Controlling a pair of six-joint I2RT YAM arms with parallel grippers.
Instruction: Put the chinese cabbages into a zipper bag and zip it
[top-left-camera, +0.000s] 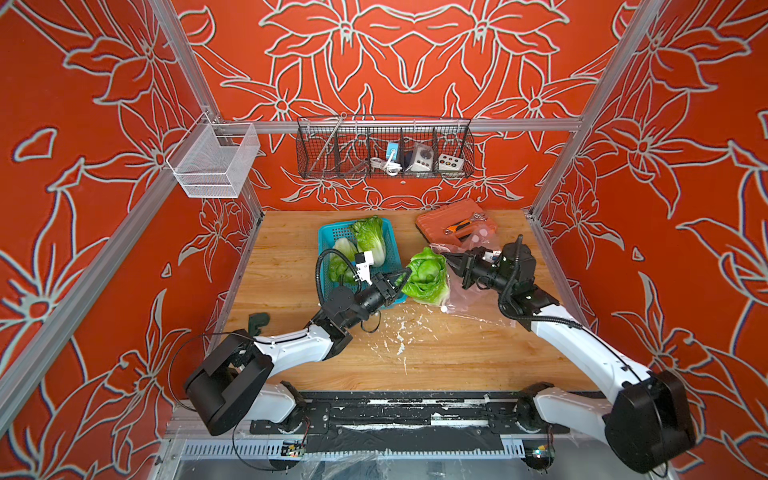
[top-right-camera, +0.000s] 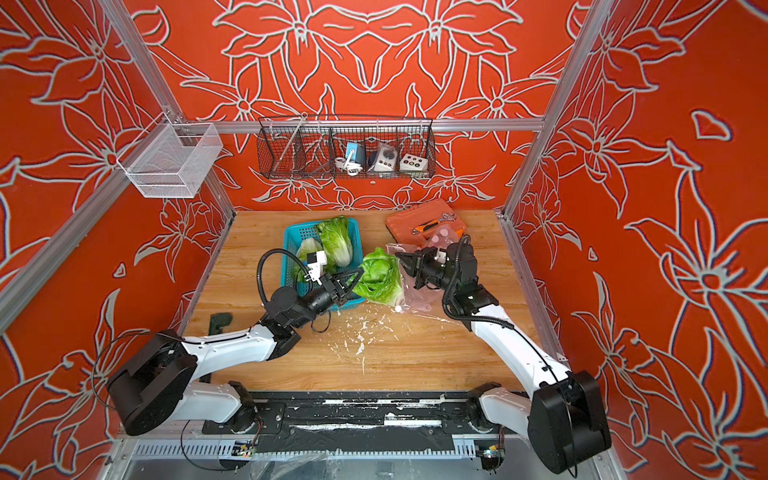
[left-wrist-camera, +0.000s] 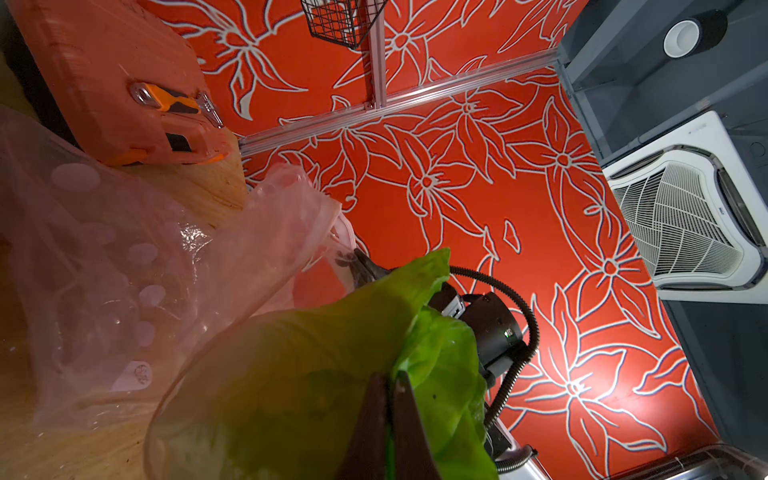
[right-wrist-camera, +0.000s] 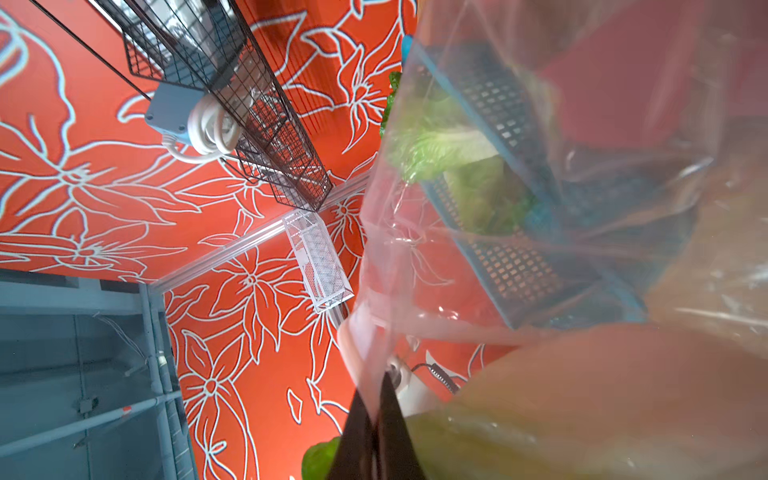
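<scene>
A green cabbage (top-left-camera: 426, 276) is held up between my two grippers, right of the blue basket. My left gripper (top-left-camera: 405, 277) is shut at its left side; in the left wrist view, green leaf (left-wrist-camera: 444, 360) surrounds the closed fingertips. The clear pinkish zipper bag (top-left-camera: 473, 297) spreads beneath and to the right of the cabbage. In the right wrist view, my right gripper is shut on the bag's thin edge, with film (right-wrist-camera: 640, 232) stretched beside it. The cabbage's right side meets the bag's mouth; how deep it sits inside is hidden.
The blue basket (top-left-camera: 391, 232) holds other cabbages, including a leafy one (top-left-camera: 369, 237). An orange case (top-left-camera: 436, 221) with an orange-handled tool lies behind the bag. White scraps (top-left-camera: 400, 336) litter the front table, with a dark green object at its left side.
</scene>
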